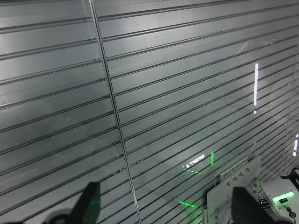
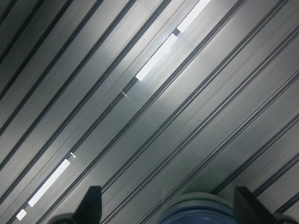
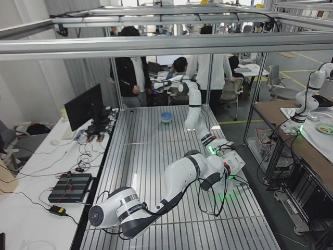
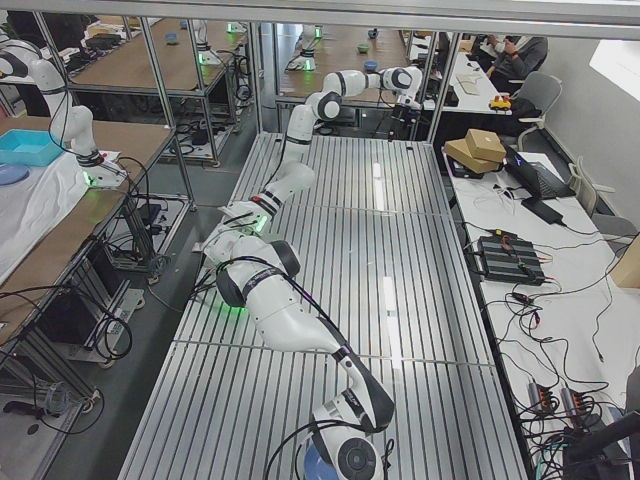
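Observation:
A blue bowl point(image 3: 166, 117) stands on the slatted metal table point(image 3: 135, 156) near its far end in the camera left view; it looks stacked with a green one, their rims point(image 2: 194, 200) low in the right wrist view. My right gripper is open above the bowls, holding nothing. My left gripper is open over bare slats at the other end; in the camera right view it hangs dark point(image 4: 402, 120) at the far end. The bowl is largely hidden by the right arm in that view.
A white desk point(image 3: 31, 224) with monitor point(image 3: 83, 107) and cables runs along one side. A brown table point(image 3: 273, 112) with another arm stands on the other. Overhead frame beams cross the workspace. The middle of the slatted table is clear. People are beyond it.

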